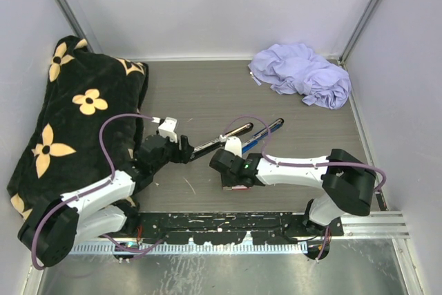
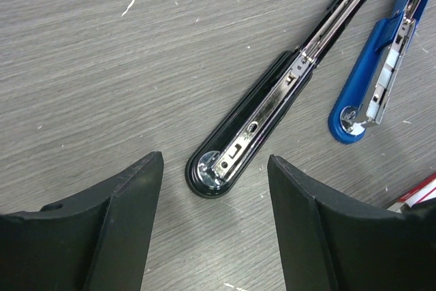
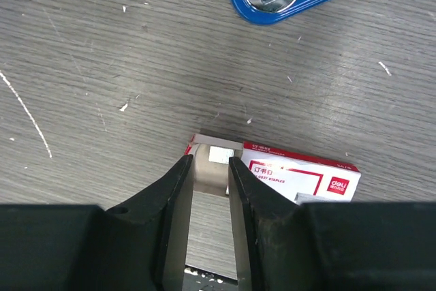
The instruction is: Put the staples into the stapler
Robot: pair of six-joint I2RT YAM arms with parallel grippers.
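A black stapler [image 2: 255,124] lies open on the table, with a blue stapler [image 2: 357,93] beside it to the right, also opened out. My left gripper is open above the near end of the black stapler, nothing between its fingers. My right gripper is low over a staple box [image 3: 293,175], its fingers part open at the box's left end, where a plain beige-grey piece [image 3: 211,178] lies; whether they touch it I cannot tell. The top view mostly hides the box under my right gripper.
A black flowered cloth [image 1: 83,122] covers the left side. A crumpled lilac cloth [image 1: 304,74] lies at the back right. The middle back of the table [image 1: 193,88] is bare. The table's front edge is just below the staple box.
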